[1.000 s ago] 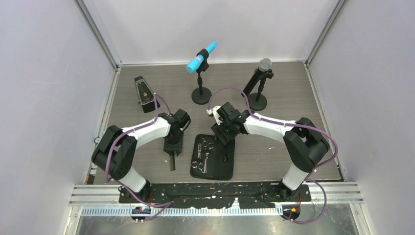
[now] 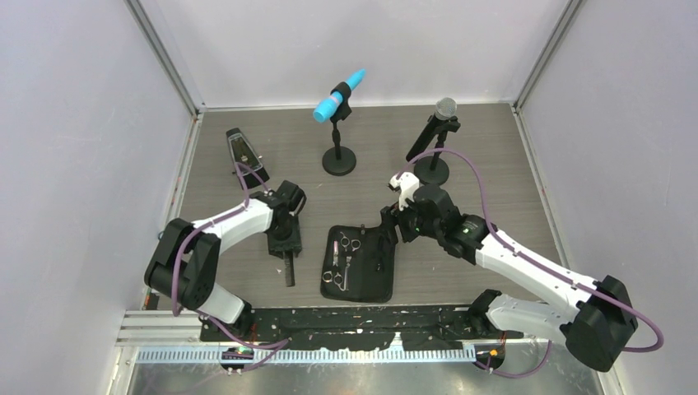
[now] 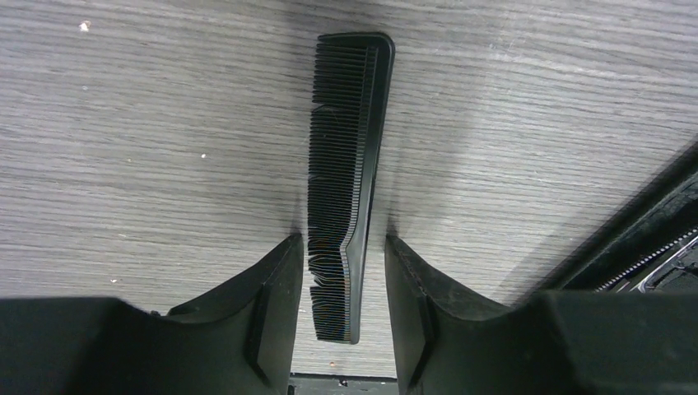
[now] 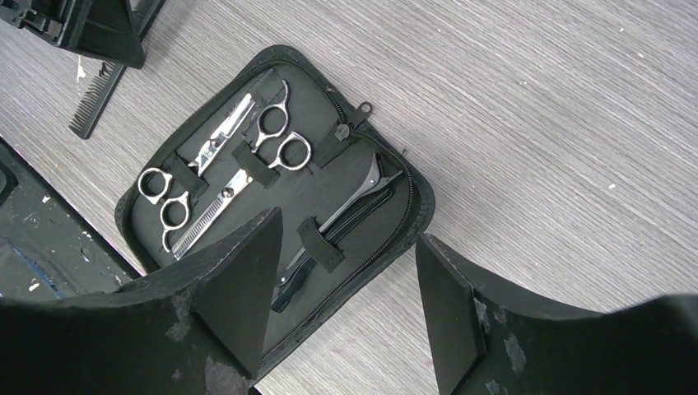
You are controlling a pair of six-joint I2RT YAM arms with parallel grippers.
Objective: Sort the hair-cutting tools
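Note:
In the left wrist view a black comb (image 3: 350,164) lies flat on the wooden table. My left gripper is partly open, a fingertip on each side of the comb, with a gap to either one. The black zip case (image 2: 356,290) lies unfolded at the table's front middle. Strapped inside it are two pairs of scissors, one plain (image 4: 226,129) and one toothed (image 4: 226,200), and a dark razor-like tool (image 4: 346,210). My right gripper stands open above the case's right edge, nothing between its fingers.
At the back stand a blue microphone (image 2: 336,99) and a grey-headed microphone (image 2: 444,109) on stands. A dark metronome-like box (image 2: 245,156) lies back left. The table right of the case is clear apart from my right arm.
The right arm has swung right, its gripper moving from above the case to its right edge. My left gripper has shifted slightly left over the comb.

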